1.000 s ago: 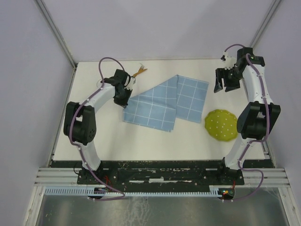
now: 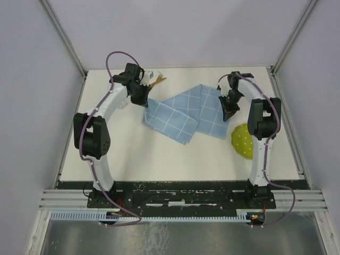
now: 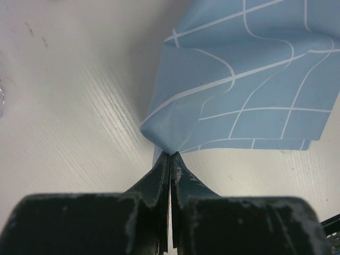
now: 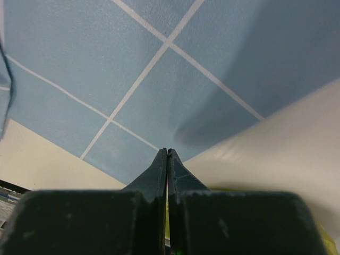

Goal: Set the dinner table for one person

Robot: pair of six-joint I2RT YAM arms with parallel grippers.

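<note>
A blue cloth with white grid lines [image 2: 172, 120] lies spread across the middle of the table, its left part folded and lifted. At its left edge my left gripper is shut on the blue cloth, pinching a raised corner [image 3: 164, 133]. My right gripper is shut above the cloth's right part [image 4: 122, 101], with nothing showing between its fingers. A green-yellow dotted plate [image 2: 243, 141] sits to the right of the cloth. Wooden-handled cutlery [image 2: 158, 81] lies at the back left, partly hidden by the left arm.
A clear glass-like object [image 2: 123, 102] stands left, mostly behind the left arm. The white table [image 2: 159, 164] is bare along its front edge.
The left gripper has moved toward the back with the cloth's corner, whose left part is raised and shifted. My right gripper has closed and moved left and forward over the cloth's right part.
</note>
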